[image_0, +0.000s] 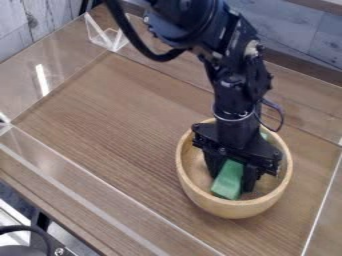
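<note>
A round pale wooden bowl (234, 206) sits on the table at the right. My black gripper (238, 165) reaches down into it and is shut on a green object (229, 179) that lies inside the bowl. The arm hides much of the bowl's back and part of the green object.
The bare wooden table (100, 125) is clear to the left of the bowl. A clear plastic piece (107, 35) stands at the back left by the grey board wall. Dark cables lie off the table's front-left corner.
</note>
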